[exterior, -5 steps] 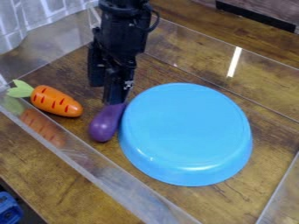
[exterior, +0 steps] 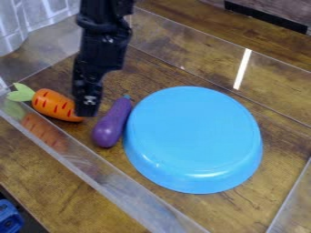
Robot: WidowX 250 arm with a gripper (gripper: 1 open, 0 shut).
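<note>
The black gripper (exterior: pixel 90 91) hangs over the wooden floor of the enclosure at upper left, its fingers pointing down above and between the orange toy carrot (exterior: pixel 55 104) and the purple toy eggplant (exterior: pixel 112 123). Its fingers look apart, with nothing seen between them. The carrot lies on the left with its green top against the clear wall. The eggplant lies upright in the view, along the left side of a large blue round plastic piece (exterior: pixel 192 141).
Clear plastic walls (exterior: pixel 109 182) run along the left and front of the area. The wood surface is bare at the back right. A blue object (exterior: pixel 7 217) shows at the lower left corner outside the wall.
The gripper has moved left, away from above the eggplant toward the carrot, uncovering more of the eggplant. The objects appear in about the same places.
</note>
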